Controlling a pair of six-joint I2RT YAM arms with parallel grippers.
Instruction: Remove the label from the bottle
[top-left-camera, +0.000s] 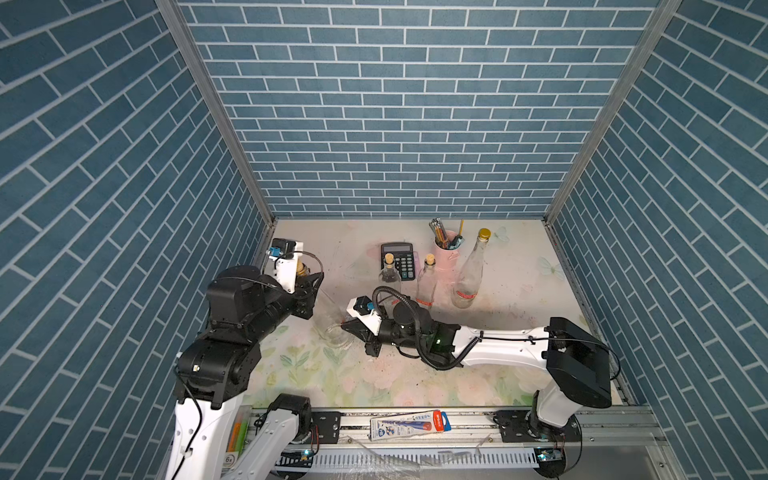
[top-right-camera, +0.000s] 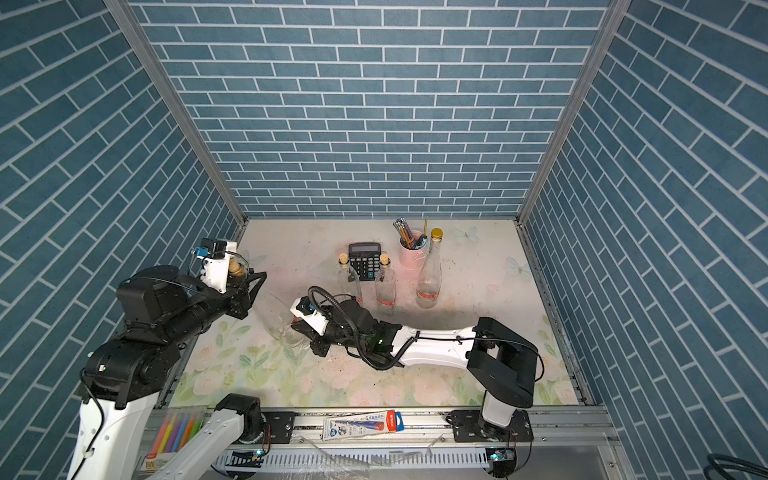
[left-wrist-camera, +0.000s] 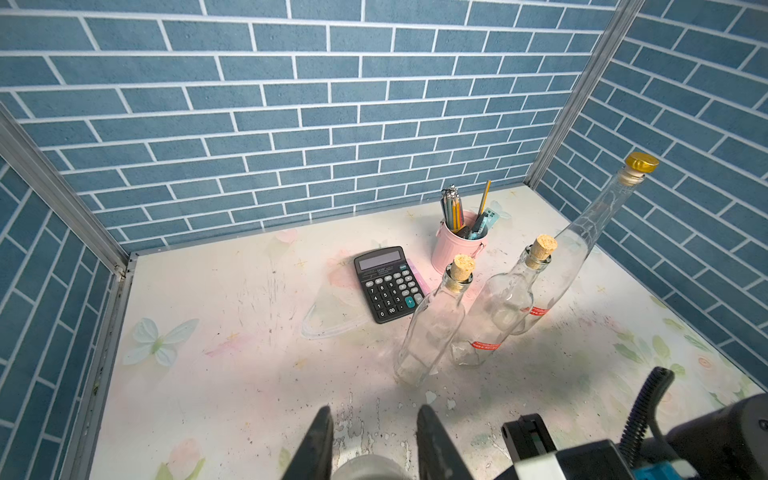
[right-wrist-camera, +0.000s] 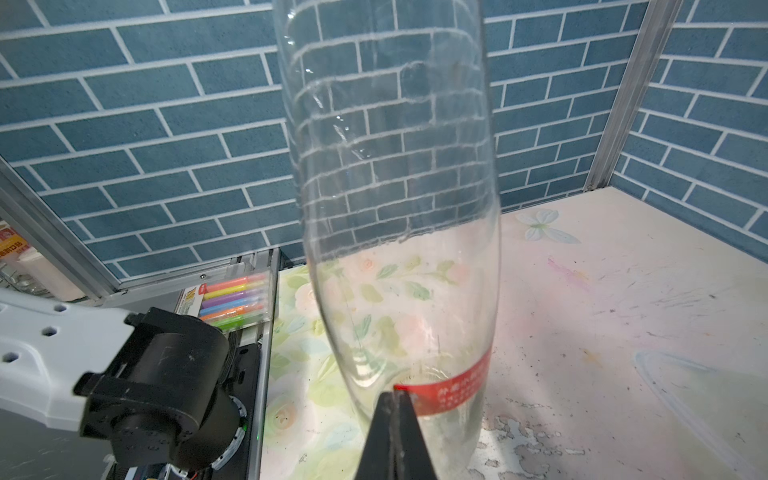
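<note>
A clear glass bottle (right-wrist-camera: 400, 240) hangs tilted over the table, its base toward the right arm. My left gripper is shut on its neck, and the bottle's top (left-wrist-camera: 369, 467) shows between the fingers. Low on the bottle's side is a red label (right-wrist-camera: 452, 390) with white print, lying against the glass. My right gripper is shut, fingertips together at the label's left end. Whether the label's edge is pinched between those tips cannot be made out. In the top left view the right gripper (top-left-camera: 345, 328) is beside the bottle's base (top-left-camera: 339, 339).
Two corked bottles (left-wrist-camera: 432, 336) (left-wrist-camera: 496, 316) and a taller gold-capped bottle (left-wrist-camera: 564, 256) stand right of centre. Behind them are a black calculator (left-wrist-camera: 389, 286) and a pink pencil cup (left-wrist-camera: 456, 248). The table's back left is clear.
</note>
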